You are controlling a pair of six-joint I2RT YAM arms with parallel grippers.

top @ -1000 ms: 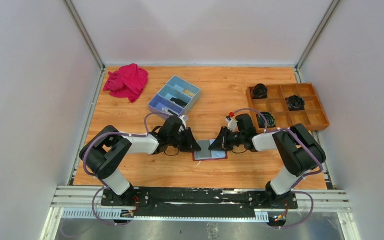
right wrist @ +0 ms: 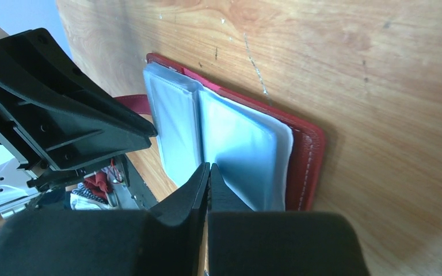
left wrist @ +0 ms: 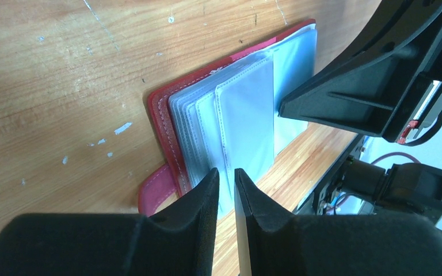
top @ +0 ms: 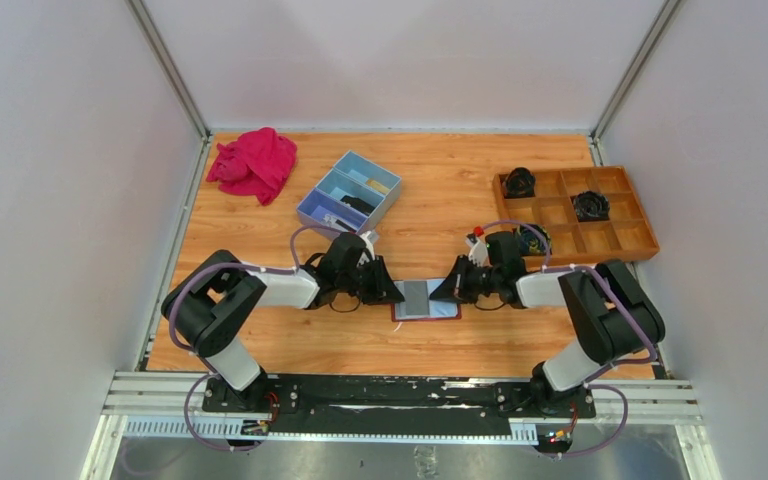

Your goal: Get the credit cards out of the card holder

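An open red card holder (top: 415, 318) with pale clear sleeves (left wrist: 244, 115) lies on the table between my grippers. My left gripper (top: 396, 298) is at the holder's left side; in the left wrist view its fingers (left wrist: 193, 230) are part open, their tips at the edge of the stacked sleeves. My right gripper is shut, nothing visible between its fingers, with the tips over the sleeves at the right side. Whether cards sit in the sleeves is unclear.
A blue divided box (top: 385, 185) stands behind the left arm, a pink cloth (top: 252, 165) at back left, and a wooden compartment tray (top: 610, 235) with black coils at right. The back middle of the table is clear.
My right gripper closed at the pale sleeves on the card holder's right side but caught nothing. My right arm has shifted slightly rightward, and the card holder sits slightly further right. The left arm is nearly unchanged.
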